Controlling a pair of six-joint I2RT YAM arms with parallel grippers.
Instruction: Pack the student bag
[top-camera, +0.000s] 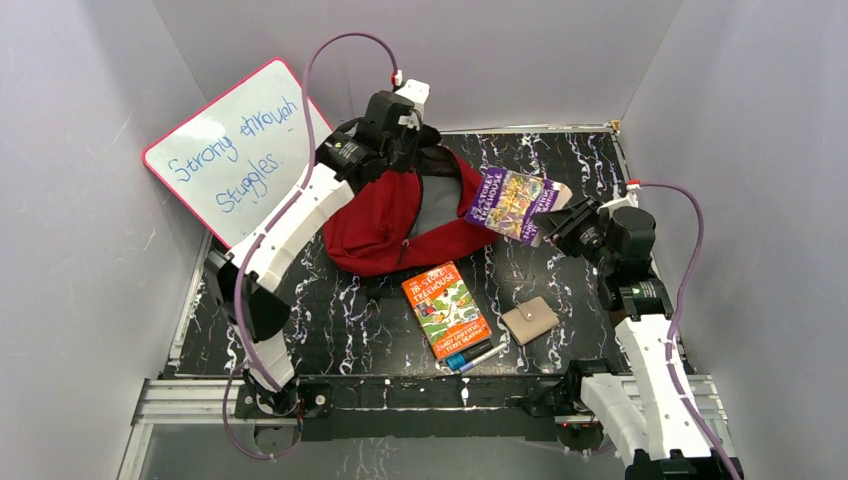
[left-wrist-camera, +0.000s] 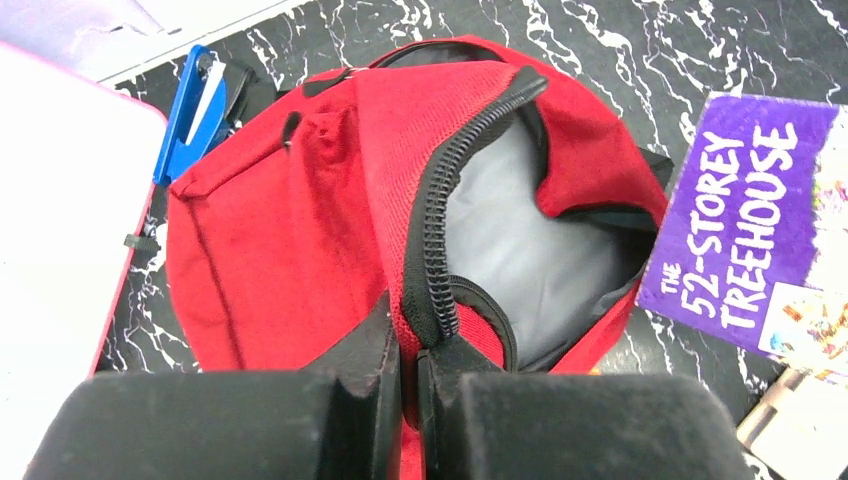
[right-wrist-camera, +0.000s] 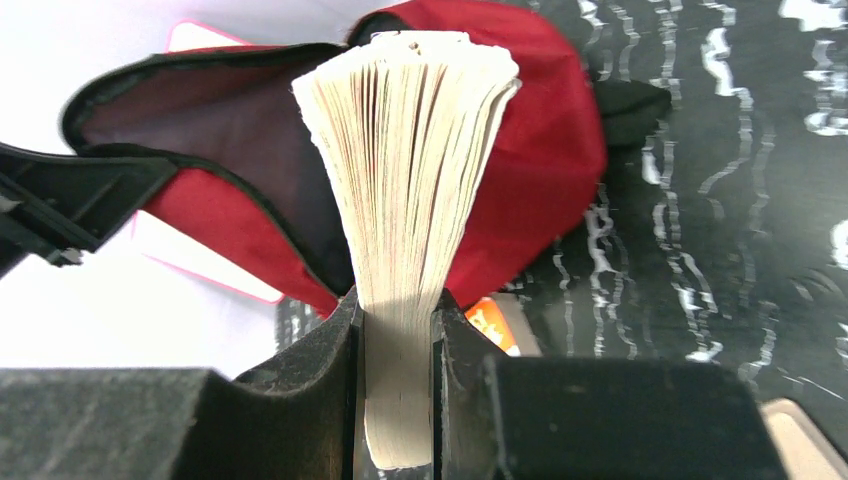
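The red bag (top-camera: 374, 228) lies at the back middle of the table, its mouth pulled wide so the grey lining (left-wrist-camera: 520, 230) shows. My left gripper is shut on the zippered edge (left-wrist-camera: 440, 190) of that mouth. Gripped in my right gripper is the purple 52-Storey Treehouse book (top-camera: 510, 203); its page edges (right-wrist-camera: 410, 150) face the right wrist camera. In the top view the book's far end is at the bag's right side, by the opening. An orange book (top-camera: 447, 310) rests flat in front of the bag.
A beige wallet (top-camera: 530, 320) sits right of the orange book, with markers (top-camera: 475, 356) near the front edge. The whiteboard (top-camera: 240, 155) leans at the back left. A blue object (left-wrist-camera: 190, 105) lies behind the bag. Table at the right back is clear.
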